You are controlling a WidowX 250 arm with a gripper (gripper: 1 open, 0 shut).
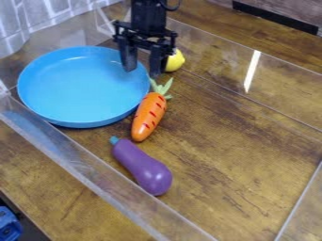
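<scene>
My gripper (143, 58) hangs at the top centre, over the back right rim of a blue bowl (73, 85), its two black fingers apart. A yellow object (175, 59) lies just right of the gripper, partly behind it. An orange toy carrot (150, 116) with green leaves lies beside the bowl's right side, and a purple toy eggplant (143, 167) lies lower, toward the front.
The right half of the wooden table (239, 132) is clear. Clear walls border the area at left and right. A small blue object (7, 225) shows at the lower left corner.
</scene>
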